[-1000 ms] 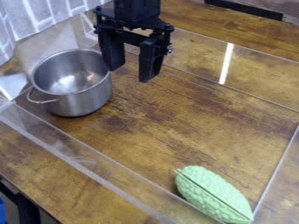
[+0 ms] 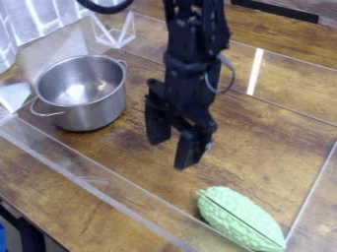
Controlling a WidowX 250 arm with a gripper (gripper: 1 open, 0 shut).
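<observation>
The black gripper [image 2: 175,138] hangs over the middle of the wooden table, right of a steel pot [image 2: 82,89], its fingers pointing down and apart with nothing seen between them. The arm is motion-blurred. A pale green, leaf-shaped soft object [image 2: 239,217] lies at the front right, apart from the gripper.
Clear plastic walls border the table [image 2: 270,138]. A white, crumpled cloth is at the top left. The middle and back right of the table are bare.
The arm has moved down and toward the front right, away from the pot and closer to the green object. The pot and green object have not moved.
</observation>
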